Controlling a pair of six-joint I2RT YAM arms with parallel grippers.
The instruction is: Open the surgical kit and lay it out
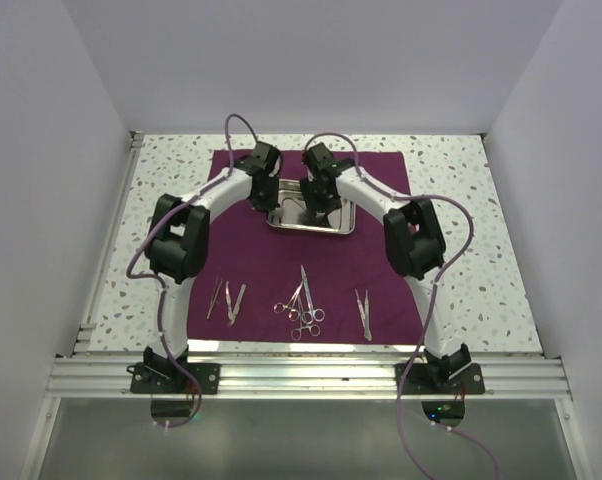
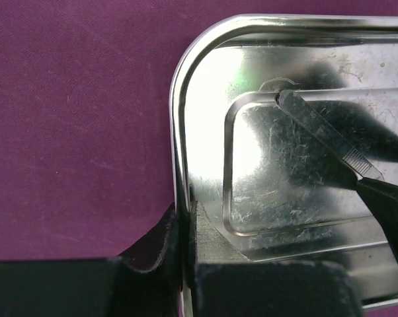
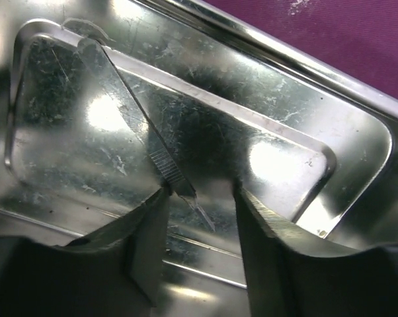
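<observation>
A steel tray point(image 1: 314, 230) lies on the purple cloth toward the back, with one scalpel-like instrument point(image 3: 136, 122) slanting across its floor. My left gripper is shut on the tray's left rim, one finger outside the wall and one inside. Over the tray floor, my right gripper has its fingers apart. Between them lies the scalpel's pointed end, its ribbed grip close to the left finger; no hold on it shows. In the left wrist view, a dark right fingertip point(image 2: 377, 191) appears at the scalpel's pointed end.
Nearer the front of the purple cloth point(image 1: 271, 255) lie slim instruments point(image 1: 237, 304) at left, several scissors-like tools point(image 1: 307, 300) in the middle and a pair of thin tools point(image 1: 366, 318) at right. Cloth between these groups is bare.
</observation>
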